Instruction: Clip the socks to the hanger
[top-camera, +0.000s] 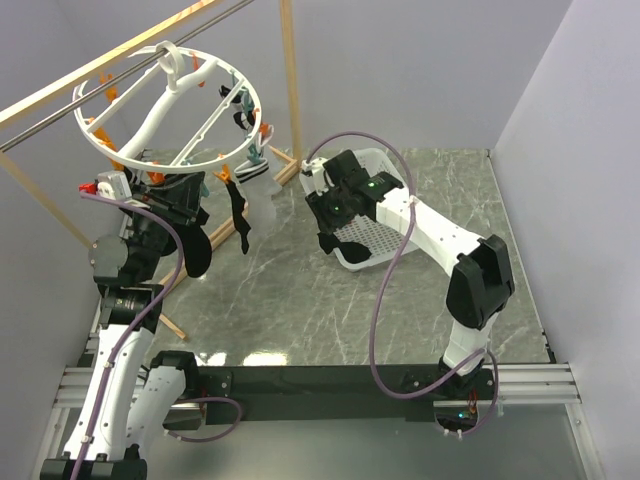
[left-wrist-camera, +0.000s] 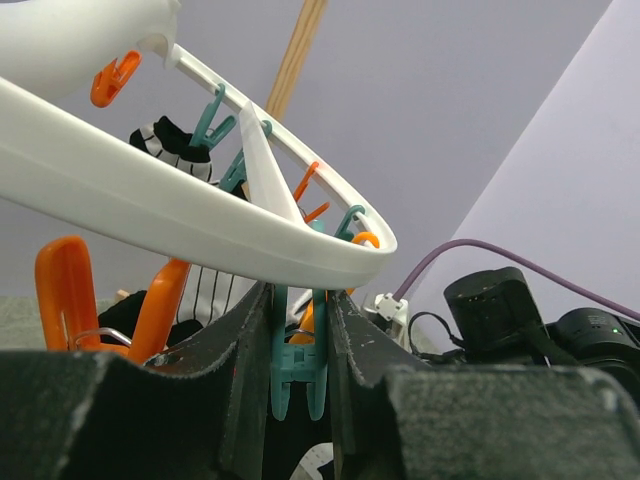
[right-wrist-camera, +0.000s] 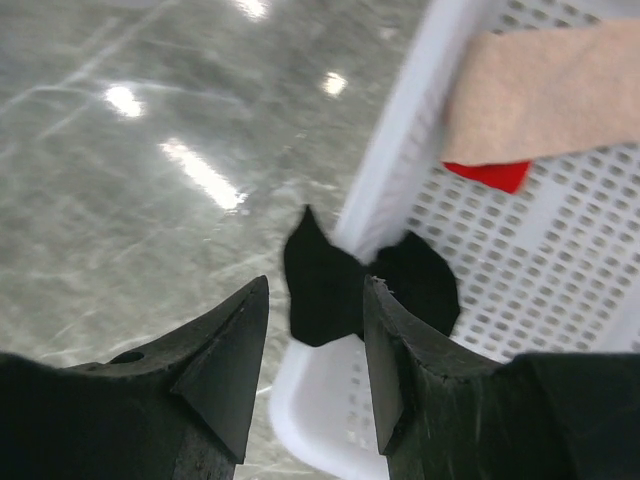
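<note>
At the top left of the top view hangs the round white hanger (top-camera: 253, 95) with orange and teal clips; several socks dangle from it, among them a thin black sock (top-camera: 239, 213). Below its rim, my left gripper is shut on a teal clip (left-wrist-camera: 298, 368), which is upright between the fingers. A black sock (right-wrist-camera: 325, 282) lies draped across the edge of the white basket (right-wrist-camera: 390, 150), partly outside it. My right gripper stands open over that sock, a finger to either side of it in the right wrist view, with nothing gripped.
Inside the basket lie a beige cloth (right-wrist-camera: 540, 95) and a red piece (right-wrist-camera: 492, 175). Wooden stand legs (top-camera: 291, 80) rise behind the hanger. Grey floor (top-camera: 300, 310) between the arms is clear.
</note>
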